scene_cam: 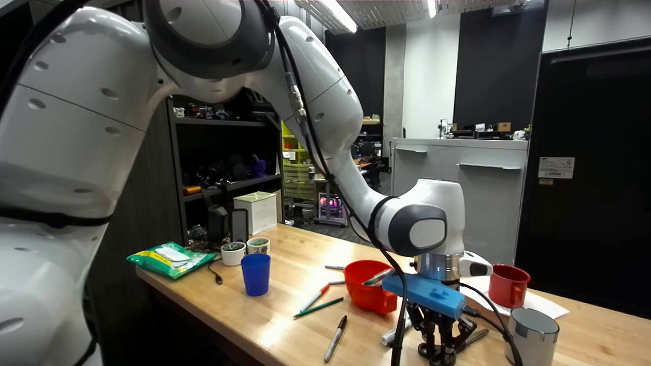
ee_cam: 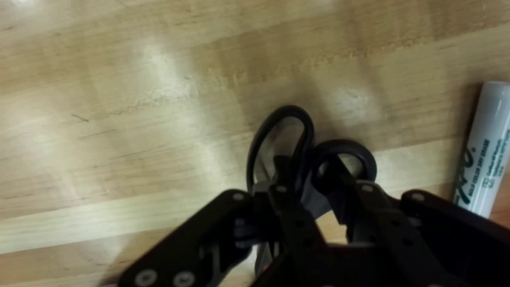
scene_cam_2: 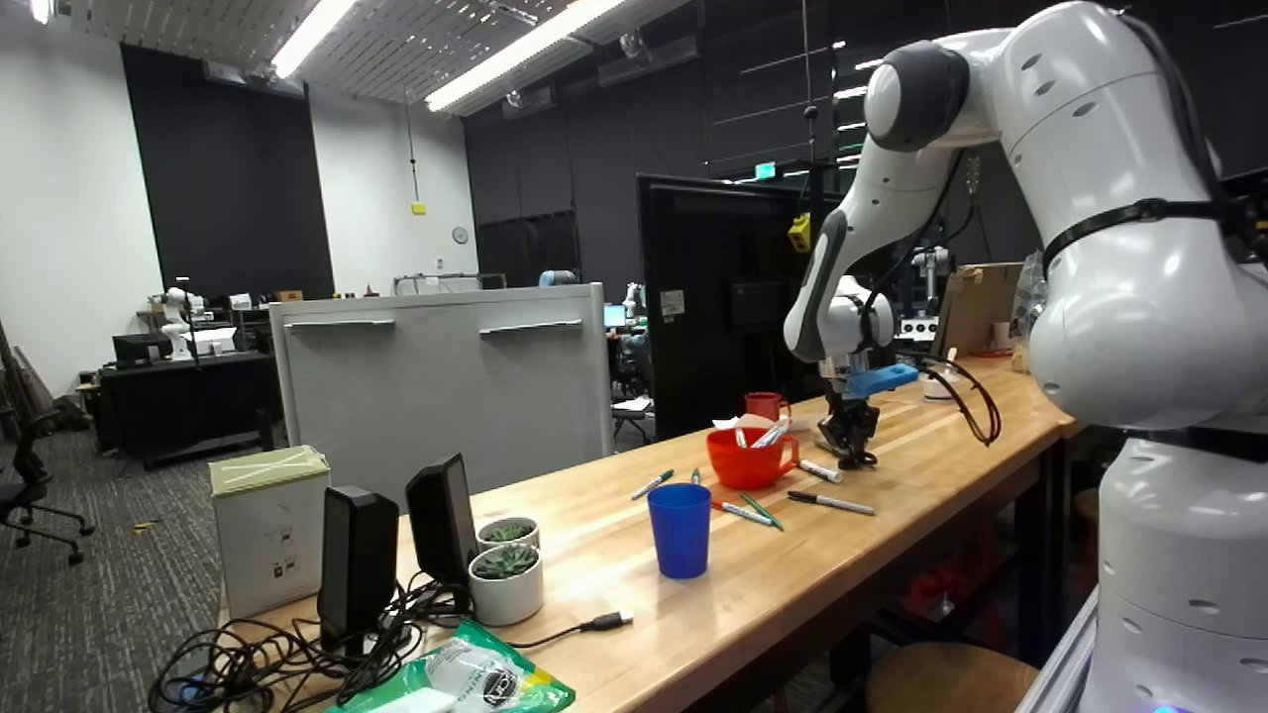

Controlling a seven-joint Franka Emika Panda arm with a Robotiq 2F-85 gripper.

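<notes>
A pair of scissors with black looped handles (ee_cam: 254,158) lies at my fingertips in the wrist view. My gripper is shut on the scissors near the handles, with the fingers hiding much of them. Part of the scissors (scene_cam: 477,336) sticks out to the right of the gripper (scene_cam: 438,354), low at the tabletop, in exterior view 1. From the other side, the gripper (scene_cam_2: 853,461) appears down at the table, right of the red bowl-shaped mug (scene_cam_2: 751,461); the scissors cannot be made out there.
A white marker (ee_cam: 487,153) lies close on one side. Near the gripper stand a grey cup (scene_cam: 532,341) and a dark red mug (scene_cam: 509,286). Loose pens, a black marker (scene_cam: 335,339) and a blue cup (scene_cam: 256,274) occupy the table farther left.
</notes>
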